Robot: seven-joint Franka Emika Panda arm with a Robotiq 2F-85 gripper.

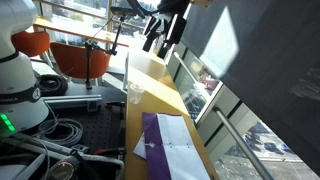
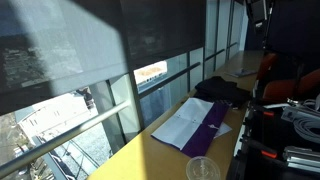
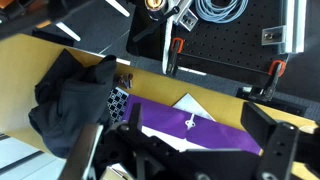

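Note:
My gripper (image 1: 158, 46) hangs high above the yellow table, its fingers open and nothing visible between the fingers. In the wrist view its dark fingers (image 3: 268, 130) frame part of a purple and white cloth or sheet (image 3: 180, 121), well below. That sheet (image 2: 190, 125) lies flat on the table, white along one side and purple along the other. A small white piece (image 3: 187, 103) sticks out from beside or under it. Dark crumpled cloth (image 3: 72, 100) rests past one end of the sheet. A clear round container (image 2: 200, 168) stands near the other end.
The yellow table (image 1: 150, 103) is narrow, with a windowed wall along one side. On the other side lies the black perforated robot base (image 3: 228, 45) with cables and clamps. Bare table shows around the clear container.

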